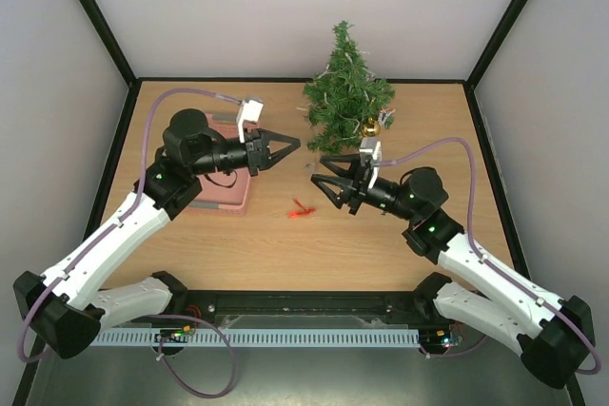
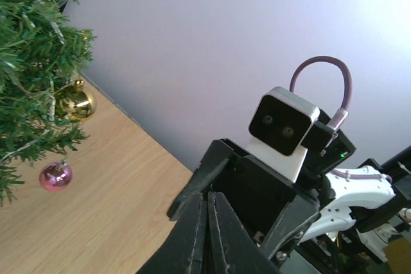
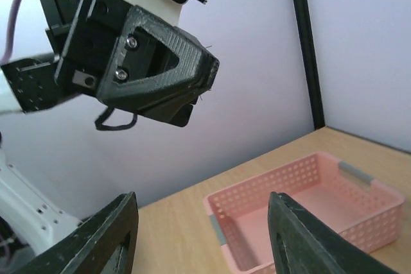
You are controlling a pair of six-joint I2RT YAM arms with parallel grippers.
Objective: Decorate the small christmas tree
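The small green tree (image 1: 347, 102) stands upright at the back of the table. A gold ball (image 1: 370, 127) and a pink ball (image 2: 55, 176) hang on its lower branches; from above, my right gripper hides the pink one. My left gripper (image 1: 298, 143) is left of the tree, its tips (image 2: 209, 194) together with nothing visible between them. A red bow (image 1: 301, 209) is apart from both grippers, below them in the top view, over the middle of the table. Open and empty, my right gripper (image 1: 317, 167) faces the left one, in front of the tree.
A pink basket (image 3: 221, 229) sits at the left of the table, partly under the left arm. My two grippers are close together. The front and right of the tabletop (image 1: 314, 259) are clear.
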